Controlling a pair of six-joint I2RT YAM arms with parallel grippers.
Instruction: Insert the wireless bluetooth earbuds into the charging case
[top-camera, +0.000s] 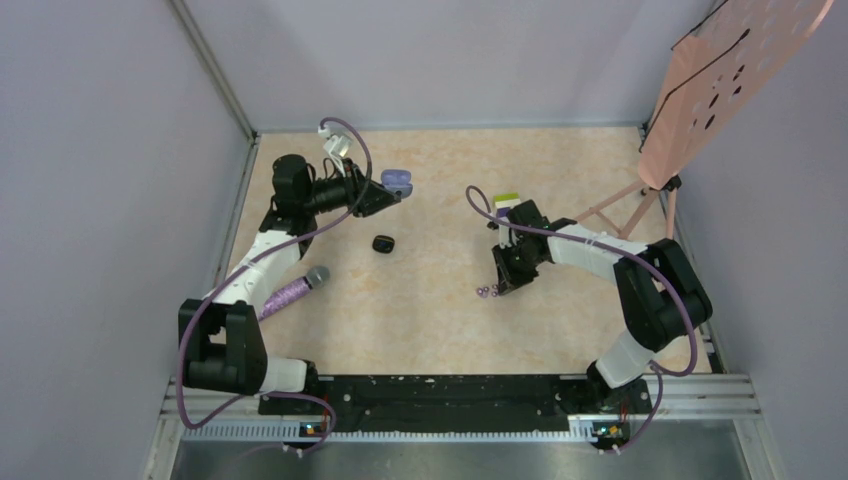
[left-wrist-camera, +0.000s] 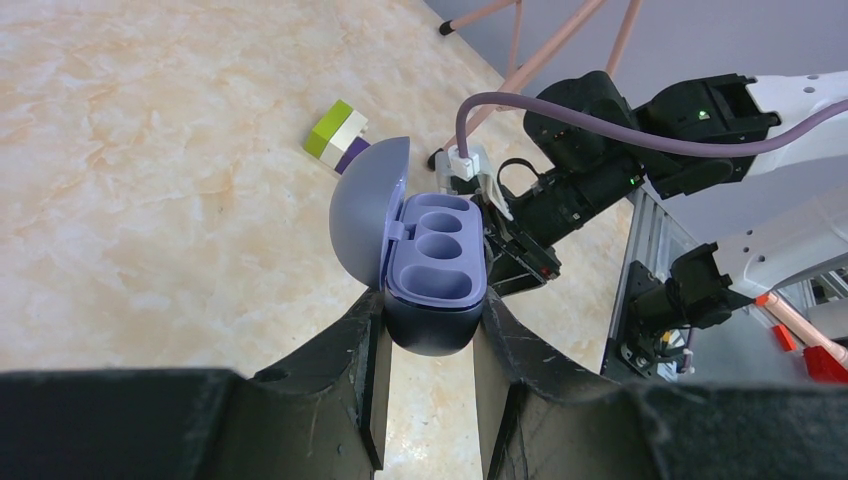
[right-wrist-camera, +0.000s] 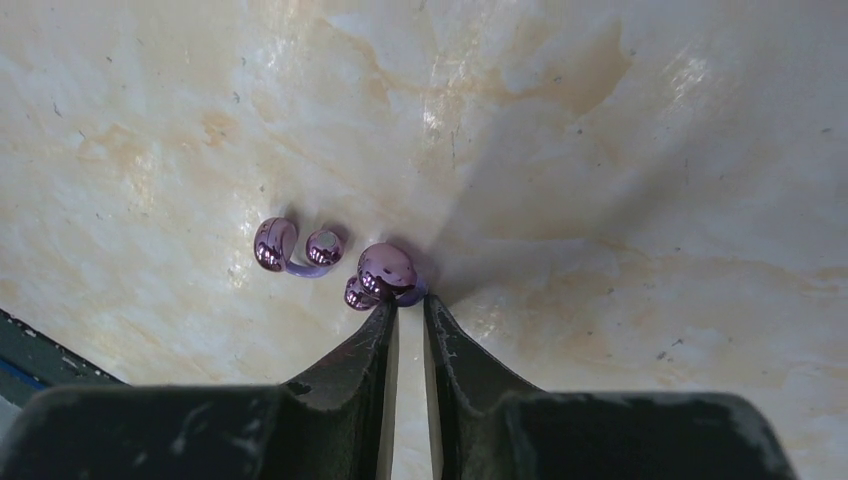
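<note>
A lavender charging case (left-wrist-camera: 436, 255) with its lid raised hangs above the table, and my left gripper is shut on its rounded base. Small empty wells show in its top face. In the right wrist view one shiny purple earbud (right-wrist-camera: 277, 246) lies loose on the table, left of my right gripper. The other earbud (right-wrist-camera: 386, 272) is right at the fingertips, its lavender part showing between them. The fingers stand a narrow gap apart; whether they grip this earbud cannot be told.
A green, white and purple block (top-camera: 507, 204) lies behind the right arm. On the left are a small black object (top-camera: 383, 244) and a purple microphone (top-camera: 295, 290). A pink perforated board (top-camera: 720, 90) stands at the far right. Mid-table is clear.
</note>
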